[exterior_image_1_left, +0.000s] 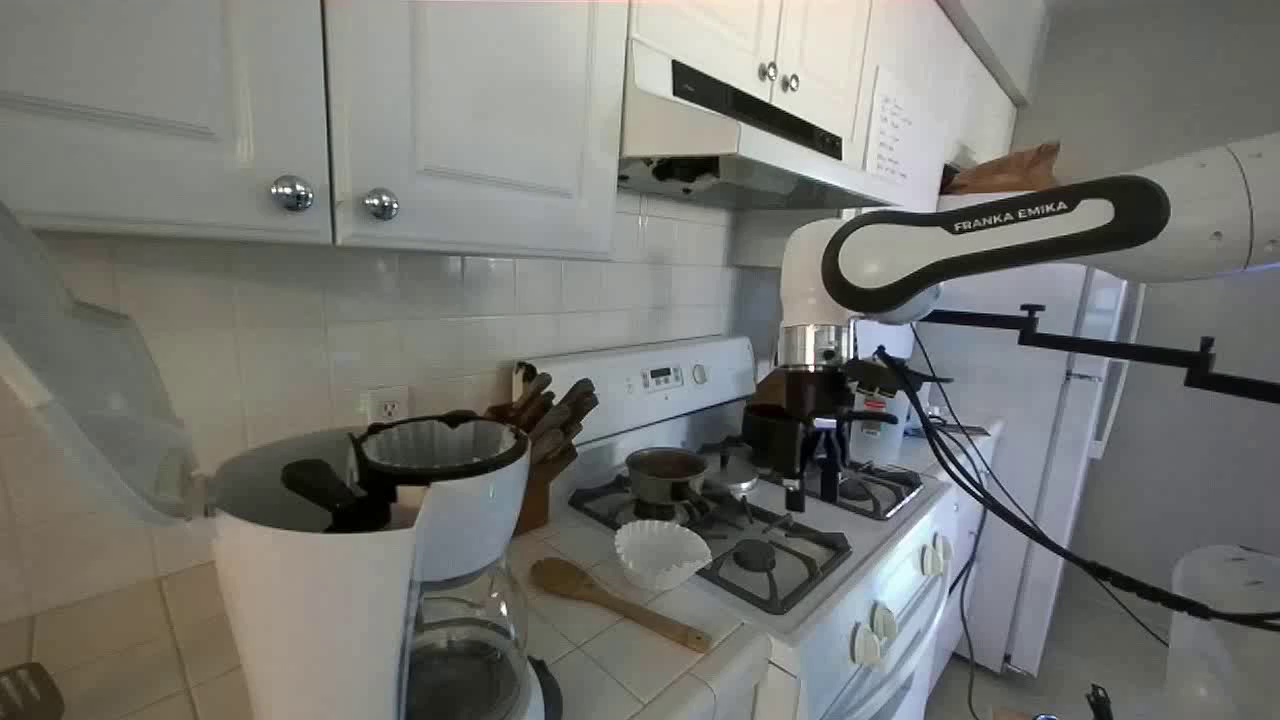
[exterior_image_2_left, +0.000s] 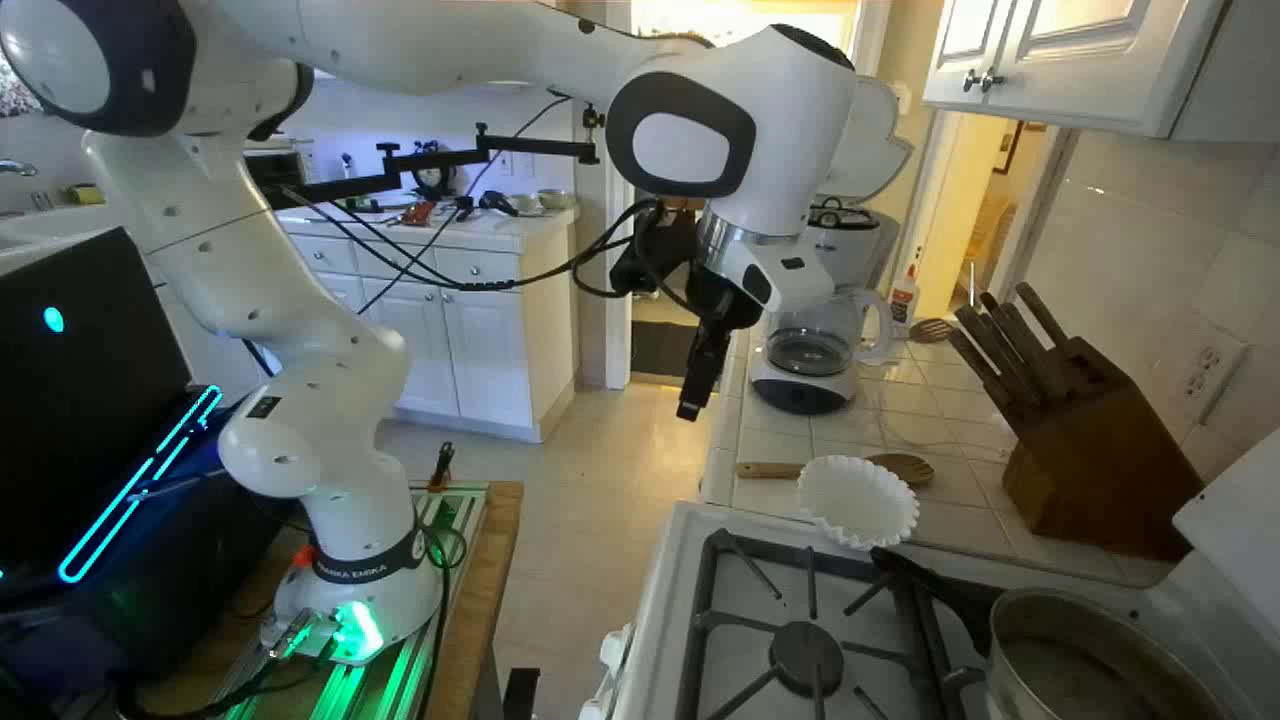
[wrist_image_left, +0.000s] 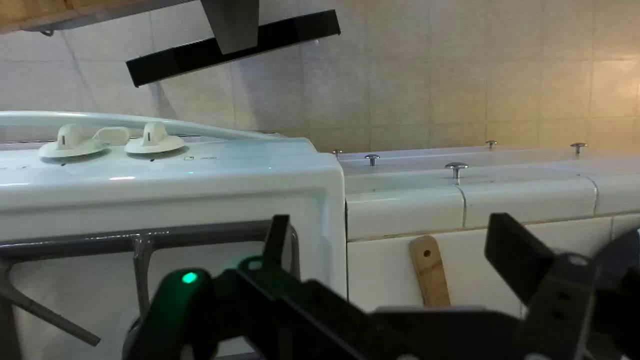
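Note:
My gripper is open in the wrist view, its two fingers far apart with nothing between them. It hangs pointing down above the stove front, near the seam with the counter. On the counter beside the stove lies a white fluted paper coffee filter (exterior_image_2_left: 858, 502), apart from the gripper. A wooden spoon (exterior_image_1_left: 624, 604) rests next to it; in the wrist view only the handle (wrist_image_left: 429, 270) of this spoon shows. The white coffee maker (exterior_image_1_left: 312, 612) stands with its lid (exterior_image_1_left: 102, 372) raised and its basket (exterior_image_1_left: 438, 446) exposed. Its glass carafe (exterior_image_2_left: 812, 348) is in place.
A metal pot (exterior_image_1_left: 667, 475) and a dark pot (exterior_image_1_left: 768, 434) stand on the stove. A knife block (exterior_image_2_left: 1086, 444) sits by the wall. Cables (exterior_image_1_left: 1020, 522) trail from the wrist. Overhead, the range hood (exterior_image_1_left: 744, 150) juts out. Counter around the spoon is mostly clear.

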